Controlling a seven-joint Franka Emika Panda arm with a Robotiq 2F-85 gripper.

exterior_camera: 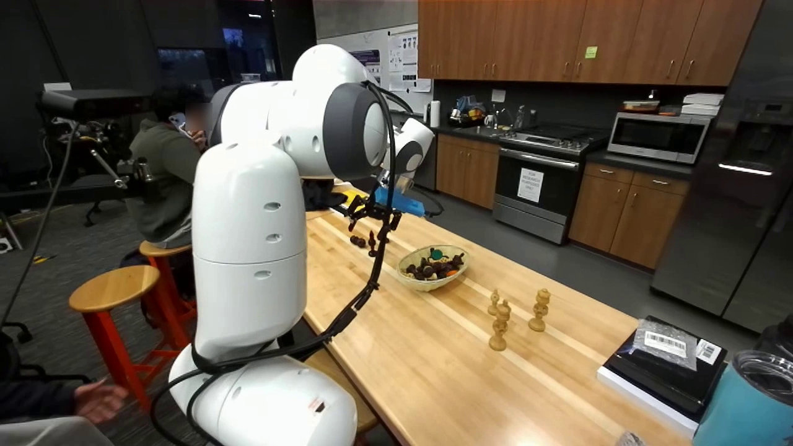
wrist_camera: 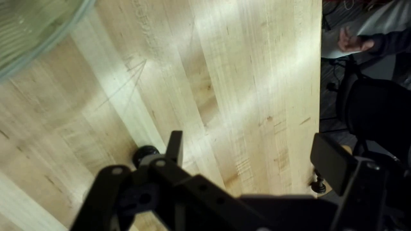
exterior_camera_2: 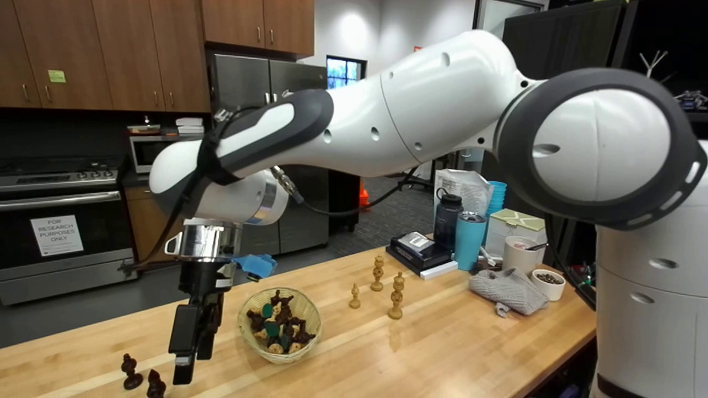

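My gripper is open, with bare tabletop between its fingers in the wrist view. In exterior view 2 the gripper [exterior_camera_2: 192, 348] hangs above the table, left of a woven basket [exterior_camera_2: 313, 326] of mostly dark chess pieces. Dark pieces are on the table near it: one stands upright [exterior_camera_2: 131, 372], and another [exterior_camera_2: 156, 385] is cut by the frame edge. A dark piece [wrist_camera: 143, 154] shows beside the left finger in the wrist view; a second dark piece [wrist_camera: 318, 185] appears by the right finger. Three light wooden pieces stand beyond the basket, including a tall one [exterior_camera_2: 396, 296].
A black box [exterior_camera: 673, 364] and a blue tumbler [exterior_camera: 751, 401] occupy the table's near right end. Grey cloth [exterior_camera_2: 511, 289] and a small bowl [exterior_camera_2: 549, 285] lie near the arm's base. Between the basket and the cloth, the front of the table is clear.
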